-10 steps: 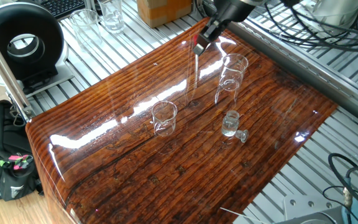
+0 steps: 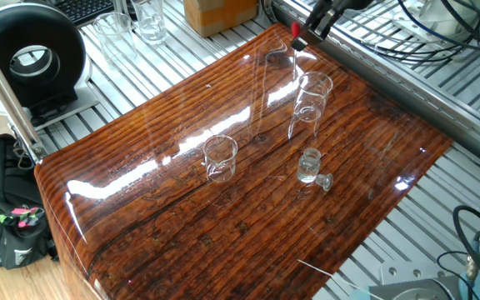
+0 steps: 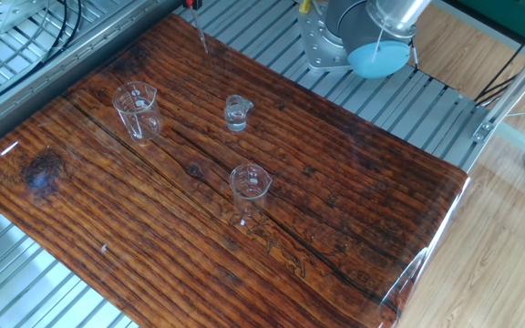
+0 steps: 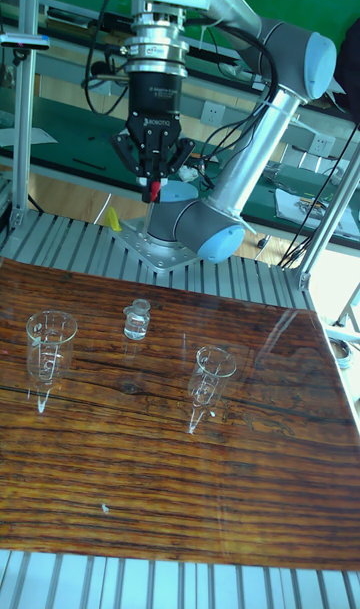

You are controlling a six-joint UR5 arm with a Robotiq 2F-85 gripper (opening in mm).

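Note:
My gripper (image 4: 153, 186) is shut on the red end of a thin, clear rod-like tool (image 2: 295, 63), perhaps a dropper. The tool points down, and in exterior view 2 its tip (image 3: 205, 49) shows near the table's edge. Two clear beakers stand upright on the wooden table, one in the middle (image 2: 220, 160) and a wider one (image 2: 313, 97) nearer the rail. A small glass bottle (image 2: 308, 167) holds a little clear liquid; its mouth looks uncovered. Beside its base lies a glass stopper (image 2: 324, 182). My gripper is apart from all of this glassware.
More glassware (image 2: 115, 35) and a cardboard box (image 2: 219, 15) are on the slatted surface beyond the table. A metal rail (image 2: 373, 71) runs along one side. Much of the glossy wooden tabletop (image 3: 335, 173) is bare.
Over the last second, my gripper moved to the right in exterior view 1, carrying the tool. The glassware has not moved.

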